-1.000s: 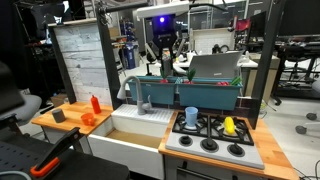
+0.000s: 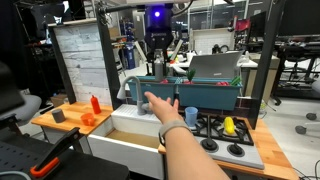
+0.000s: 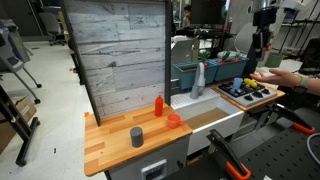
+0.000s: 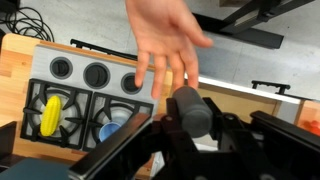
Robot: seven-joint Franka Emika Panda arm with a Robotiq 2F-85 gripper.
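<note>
My gripper hangs above the counter, in front of the blue-green shelf. It is shut on a dark, round-ended object, seen nearly end-on in the wrist view; what it is cannot be told. A person's bare hand reaches in close to that object, fingers spread. In exterior view 1 the same hand is raised palm up below the gripper. Whether hand and object touch is unclear.
A stove carries a yellow item and a blue mug. Beside it is an open wooden drawer. A red bottle, orange bowl and grey cup stand left. The person's forearm blocks part of the stove.
A person's hand and forearm have entered from below, covering part of the stove and drawer. My gripper has shifted left since about a second ago. The counter items look unmoved.
</note>
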